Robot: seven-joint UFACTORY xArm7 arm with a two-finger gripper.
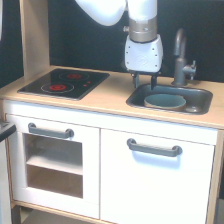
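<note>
A greenish-grey bowl or pan [165,102] sits in the dark sink [203,98] of a toy kitchen. Above the sink's left rear part hangs my gripper [145,80], on an arm reaching down from the top. Its two dark fingers stand apart, and nothing shows between them. The fingertips are behind and to the left of the bowl, apart from it as far as the view shows.
A dark faucet [181,60] rises to the right of the gripper, behind the sink. The black stovetop [64,83] at left is empty. The wooden counter [110,92] between it and the sink is clear. Below are a see-through oven door [55,160] and a white cabinet door [150,185], both with dark handles.
</note>
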